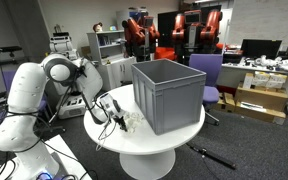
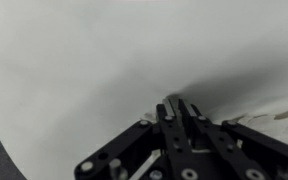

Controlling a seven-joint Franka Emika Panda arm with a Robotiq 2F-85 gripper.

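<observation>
My gripper (image 1: pixel 123 123) is low over the round white table (image 1: pixel 144 140), left of the large grey bin (image 1: pixel 170 95). In the wrist view, the gripper's (image 2: pixel 174 104) fingertips are close together near a pale surface. A small gap cannot be made out clearly, nor can anything between them. Beside the gripper lies a pale, crumpled, thin material (image 1: pixel 134 120); part of this crumpled material (image 2: pixel 276 127) shows at the lower right of the wrist view.
The tall bin takes up the table's right half and has an open top. Bare tabletop lies in front of the gripper. A purple chair (image 1: pixel 206 70) and cardboard boxes (image 1: pixel 260 104) stand beyond the table.
</observation>
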